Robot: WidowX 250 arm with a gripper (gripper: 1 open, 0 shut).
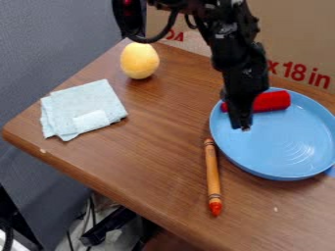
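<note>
My black gripper reaches down over the left part of a blue plate. A red cylindrical object lies at the plate's upper part, partly hidden behind the gripper. Whether the fingers are open or shut on it is hard to see. An orange crayon-like stick with a red tip lies on the wooden table just left of the plate. A yellow egg-shaped object stands at the back left, and a folded pale cloth lies near the left edge.
A cardboard box stands behind the table. The middle of the wooden table is clear. Its left edge drops toward dark equipment and cables below.
</note>
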